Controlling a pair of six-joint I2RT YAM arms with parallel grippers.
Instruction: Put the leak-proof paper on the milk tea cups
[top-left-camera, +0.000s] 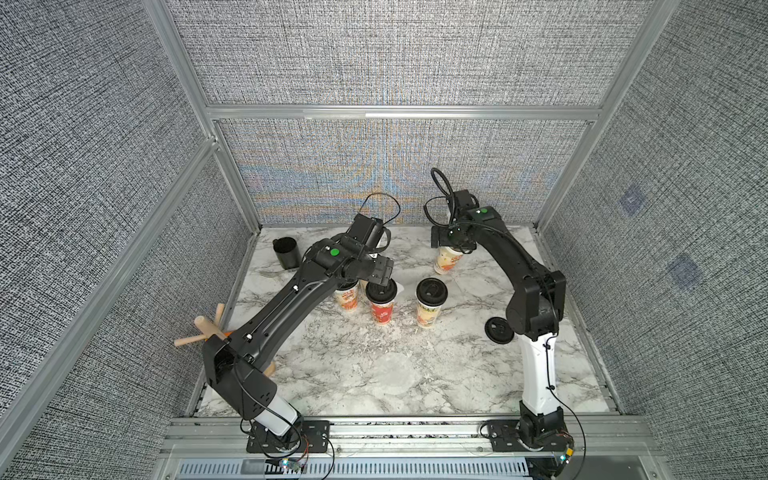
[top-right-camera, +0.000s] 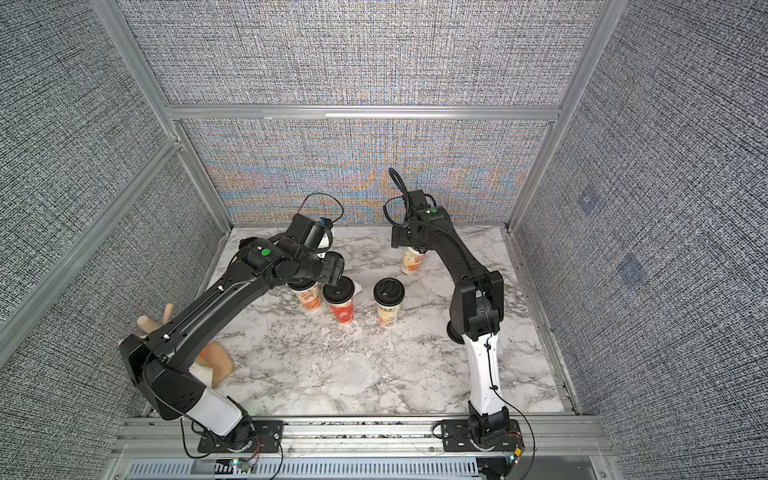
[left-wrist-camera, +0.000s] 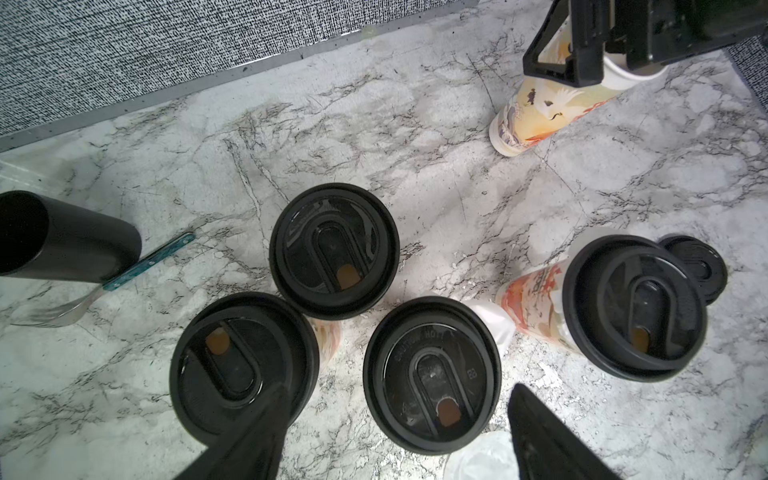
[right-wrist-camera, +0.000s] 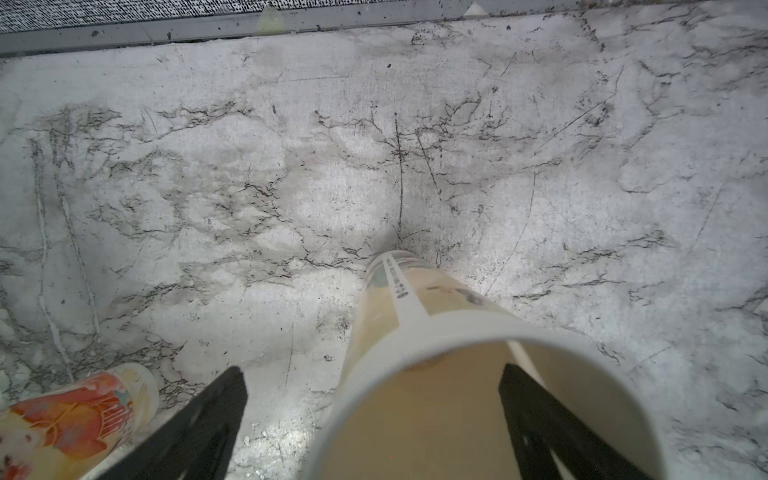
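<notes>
Several milk tea cups stand on the marble-patterned table, most with black lids: a red cup (top-left-camera: 382, 312), a cream cup (top-left-camera: 428, 313), and others partly under my left arm. Above these lids, my left gripper is open with nothing held; lids show below its fingers (left-wrist-camera: 260, 436). At the back, a tilted cup without a lid (right-wrist-camera: 408, 296) has its wide rim at the fingers of my open right gripper; a gap shows only on the left side. A pale, thin disc (top-left-camera: 396, 372) lies on the table in front; whether it is the leak proof paper is unclear.
One loose black lid (top-left-camera: 500, 329) lies at the right. A black holder (top-left-camera: 286, 253) stands back left, with a blue-handled fork (left-wrist-camera: 148, 262) beside it. Wooden-looking rods (top-left-camera: 209, 328) are at the left edge. The table's front middle is mostly clear.
</notes>
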